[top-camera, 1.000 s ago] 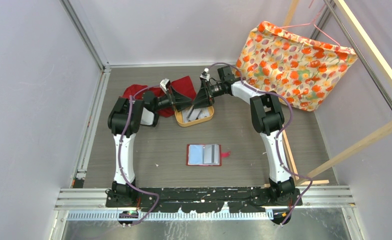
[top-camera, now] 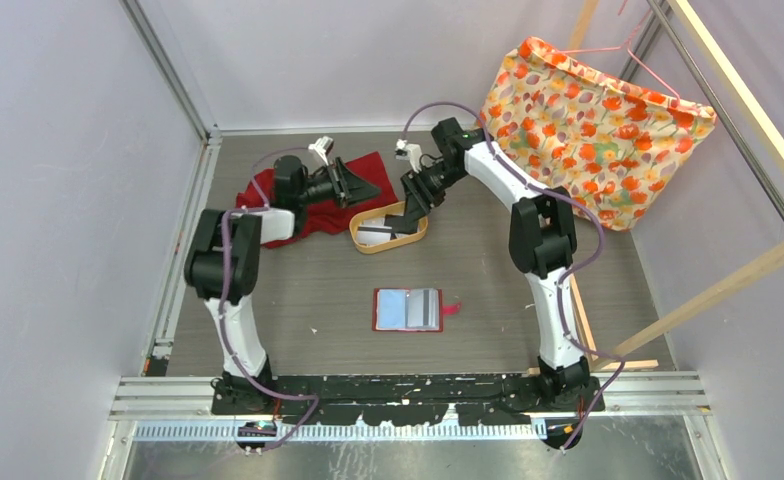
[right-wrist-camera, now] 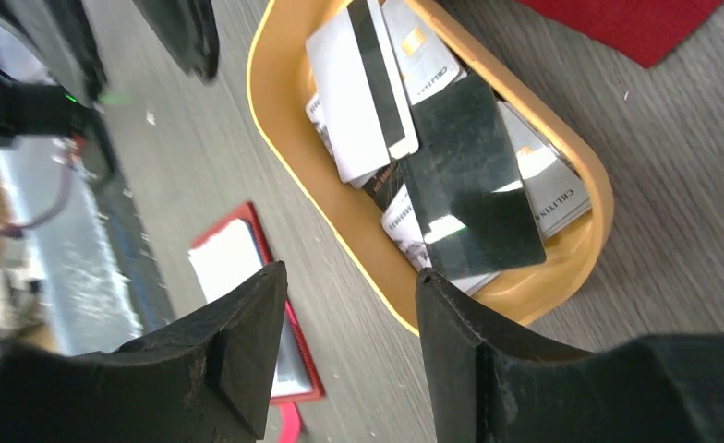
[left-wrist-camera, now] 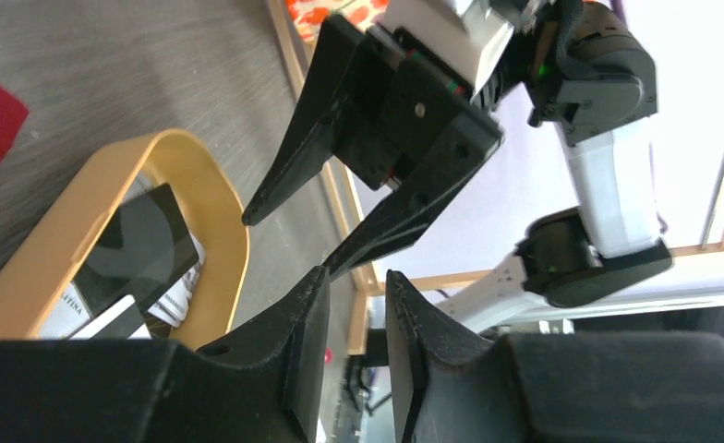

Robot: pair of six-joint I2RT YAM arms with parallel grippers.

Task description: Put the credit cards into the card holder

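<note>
Several cards lie loose in the oval tan basket (top-camera: 356,240), among them a black card (right-wrist-camera: 474,175) and a white card (right-wrist-camera: 351,101) with a dark stripe. On the table in front, the red card holder (top-camera: 375,310) lies open, showing clear sleeves. My left gripper (top-camera: 361,197) hangs above the basket's left back side; in its wrist view a narrow gap parts the fingers (left-wrist-camera: 305,318), with nothing visible between. Over the basket's right back side is my right gripper (top-camera: 418,209), its fingers (right-wrist-camera: 460,341) apart and nothing between them.
A crumpled red cloth (top-camera: 368,168) lies behind and left of the basket. At the right a flowered cloth (top-camera: 593,130) hangs on a pink hanger by a wooden frame (top-camera: 738,275). Bare table (top-camera: 318,290) lies around the holder.
A dark, slanted card seen between the grippers over the basket is gone from there; the striped card lies flat in it. My left gripper has lifted back and left, apart from the right one.
</note>
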